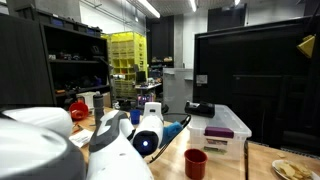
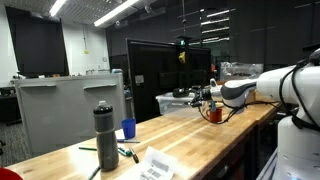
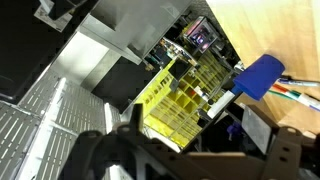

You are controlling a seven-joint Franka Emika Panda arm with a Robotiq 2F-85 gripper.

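Note:
In the wrist view my gripper is open, its dark fingers standing wide apart at the lower edge with nothing between them. A blue cup lies beyond, with several markers near it on the wooden table. The second exterior view shows the same blue cup far from the arm, towards the left. A red cup stands on the table in front of the clear bin; in the second exterior view the arm is bent near that red cup.
A clear bin stands behind the red cup, and a plate of yellowish pieces is to the right. A dark bottle and a white block are on the table. Bare tabletop spreads across the middle.

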